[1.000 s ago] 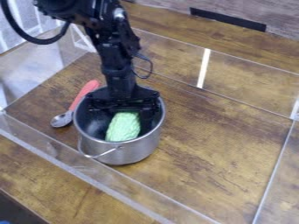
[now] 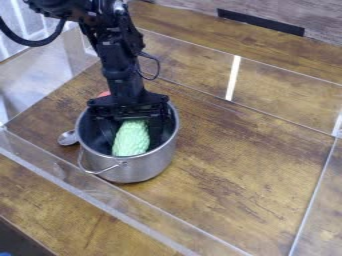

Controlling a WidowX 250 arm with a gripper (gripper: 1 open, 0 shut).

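Observation:
A metal pot (image 2: pixel 130 165) with a wire handle stands on the wooden table. A pale green vegetable, bumpy and longish (image 2: pixel 131 138), lies inside it. My gripper (image 2: pixel 127 112) is down at the pot's mouth, over the back of the green item; its fingers are dark and hard to make out, so I cannot tell whether it is open or holding anything. Left of the pot lies a spoon (image 2: pixel 68 138), its red handle mostly hidden behind my gripper.
The wooden table (image 2: pixel 254 150) is clear to the right of the pot. Clear panels or strips border the left and front.
My gripper has moved left and slightly up, now covering much of the spoon's red handle. The pot has shifted a little left too.

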